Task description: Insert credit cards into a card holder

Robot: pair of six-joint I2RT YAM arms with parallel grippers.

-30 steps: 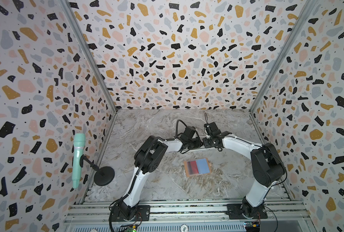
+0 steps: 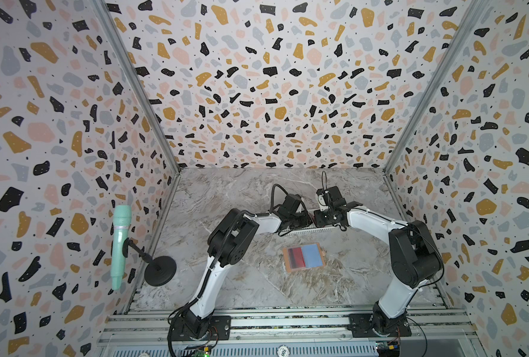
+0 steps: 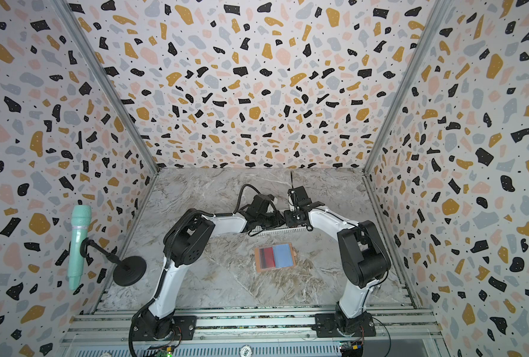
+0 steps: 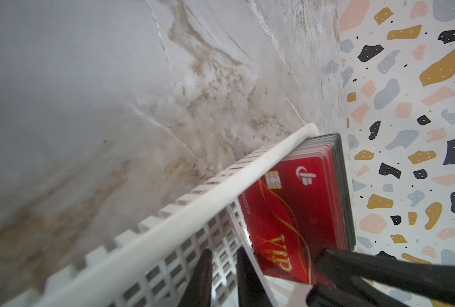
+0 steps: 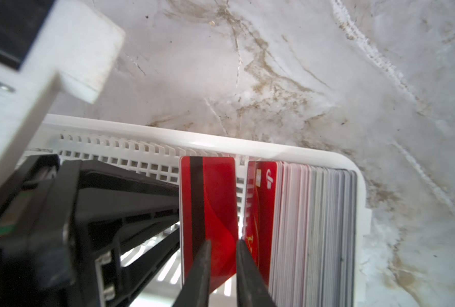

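Observation:
In the right wrist view a red card point(image 5: 219, 192) with a black stripe stands upright in a white basket point(image 5: 283, 148). Fingers point(image 5: 150, 179) of my left gripper reach the card's left side, visibly parted. My left gripper is open, its fingers part-way apart beside the card's thin edge. My right gripper is open above the basket; one finger overlaps the striped card, and whether the card lies between the fingers is unclear. A stack of cards point(image 5: 314, 215), red one foremost, fills the basket's right end. A brown card holder point(image 2: 285, 257) lies in front, bearing red and blue cards.
A green microphone point(image 2: 119, 244) on a black round stand point(image 2: 160, 270) occupies the left side. Bare marble table point(image 2: 240, 291) surrounds the holder. Both grippers are close together over the basket.
My right gripper has moved slightly right and a little away from the left one. The left arm stays nearly still, and the holder has not moved.

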